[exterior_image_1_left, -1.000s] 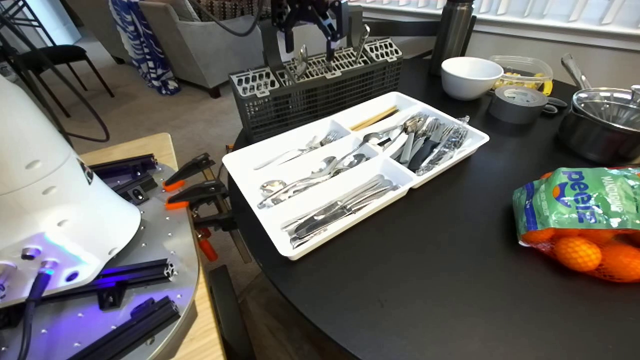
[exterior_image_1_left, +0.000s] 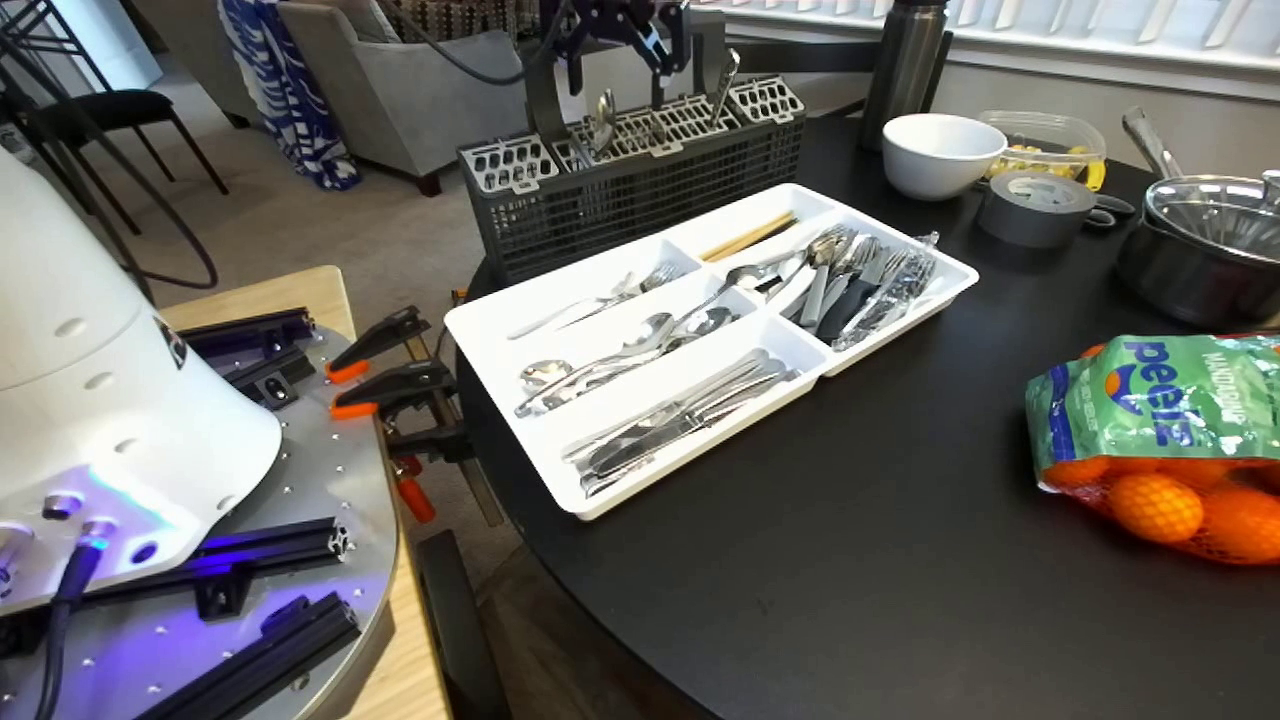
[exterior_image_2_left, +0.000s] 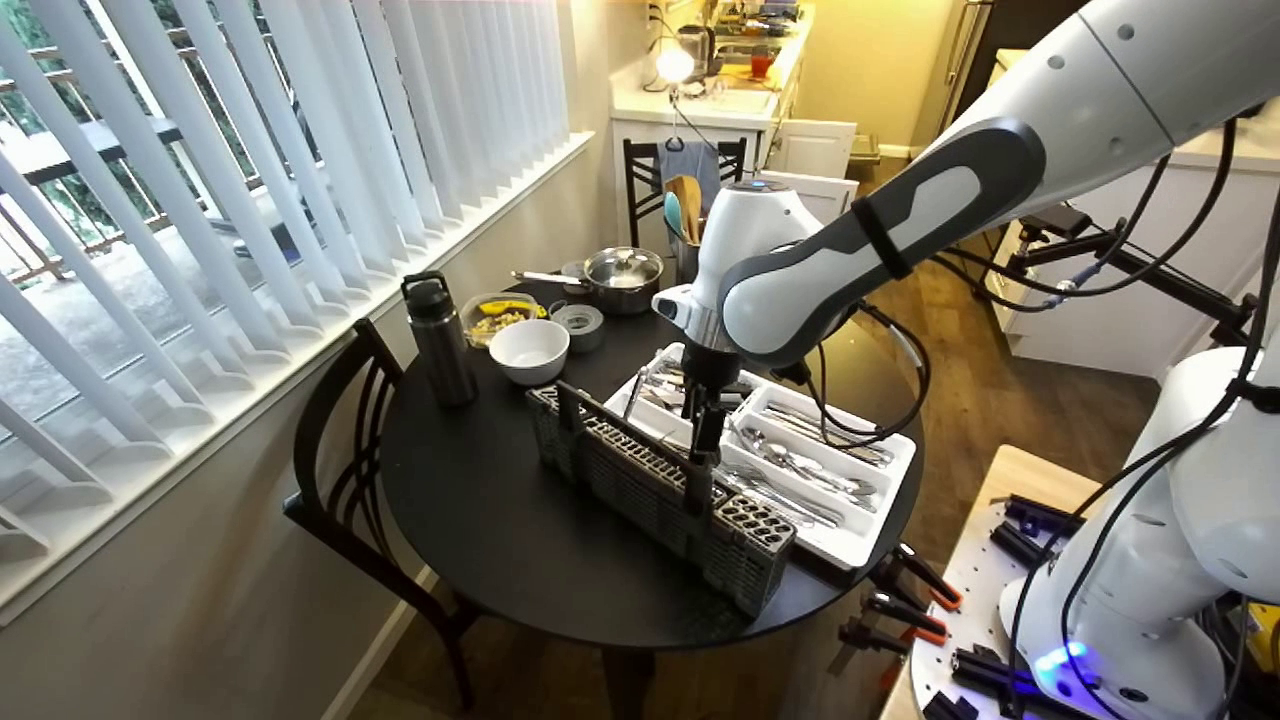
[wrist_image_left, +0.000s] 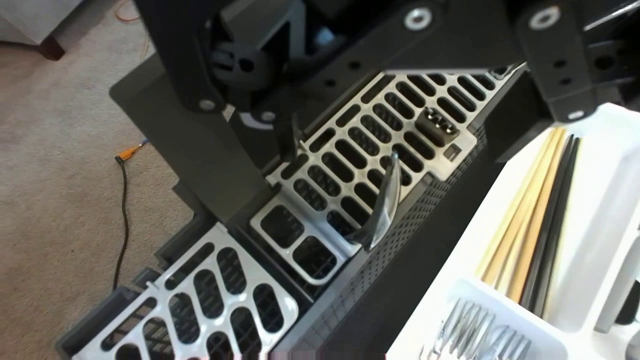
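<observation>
My gripper (exterior_image_1_left: 617, 96) stands open above the grey cutlery basket (exterior_image_1_left: 636, 198), with nothing between its fingers. In the wrist view, the gripper straddles the basket's slotted top. A shiny metal utensil (wrist_image_left: 385, 201) pokes up through that top, below the gap between the fingers and touching neither as far as I can tell. Two metal handles or spoons show in exterior view 1: one utensil (exterior_image_1_left: 602, 122) near the left finger, another utensil (exterior_image_1_left: 725, 86) farther right. Beside the basket lies the white divided tray (exterior_image_1_left: 474, 324), holding spoons (exterior_image_1_left: 648, 342), knives (exterior_image_1_left: 684, 420), forks and chopsticks (exterior_image_1_left: 750, 236).
A white bowl (exterior_image_1_left: 942, 156), a tape roll (exterior_image_1_left: 1034, 206), a steel bottle (exterior_image_2_left: 440, 342) and a lidded pot (exterior_image_2_left: 624, 282) stand toward the back. A bag of mandarins (exterior_image_1_left: 1158, 450) lies at the right. The front of the black table (exterior_image_1_left: 840, 564) is clear.
My gripper has risen slightly and shifted a little left in exterior view 1, staying open. The basket, tray and cutlery look unmoved.
</observation>
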